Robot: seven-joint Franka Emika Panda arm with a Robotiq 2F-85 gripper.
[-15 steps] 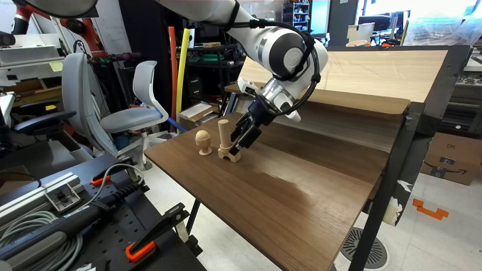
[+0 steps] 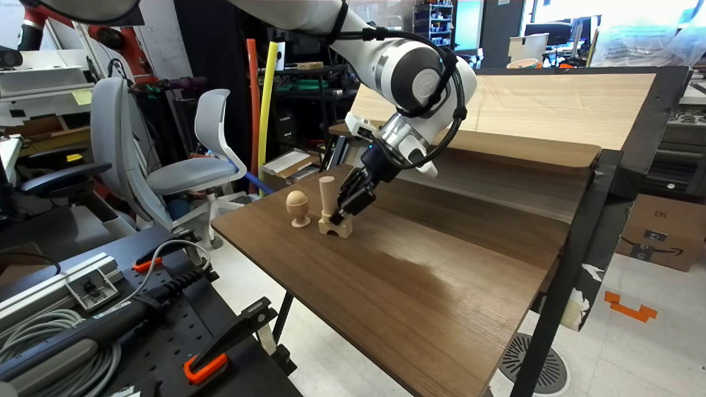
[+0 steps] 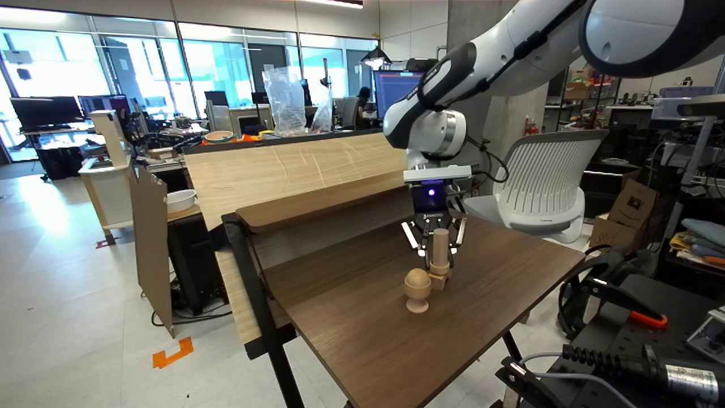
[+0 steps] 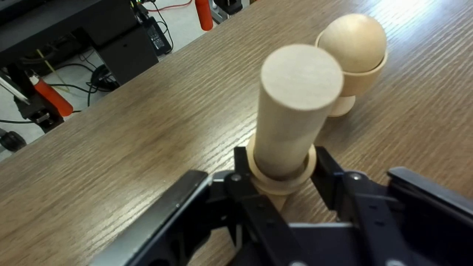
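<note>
A pale wooden cylinder (image 4: pixel 296 102) stands upright inside a small wooden cup (image 4: pixel 280 185). The cup rests on an arched wooden block (image 2: pixel 335 227) on the tabletop. My gripper is shut on the cup, one finger against each side just below its rim. Exterior view 2 shows the gripper (image 3: pixel 440 261) reaching down behind the cylinder, fingers on both sides. A short distance away stands a wooden egg cup (image 4: pixel 341 105) with a rounded wooden egg (image 4: pixel 353 42) in it, apart from the fingers. Most of the block is hidden by cup and gripper in the wrist view.
The brown tabletop (image 2: pixel 423 284) is bare toward the right in exterior view 1. A raised wooden shelf (image 2: pixel 523 153) runs along the back. The stacked pieces and egg cup are close to one end of the table. A black workbench (image 2: pixel 165 317) stands in front.
The gripper has shifted slightly toward the stack, its fingers now closer in around the cup. The cylinder, cup, block and egg cup look almost unmoved.
</note>
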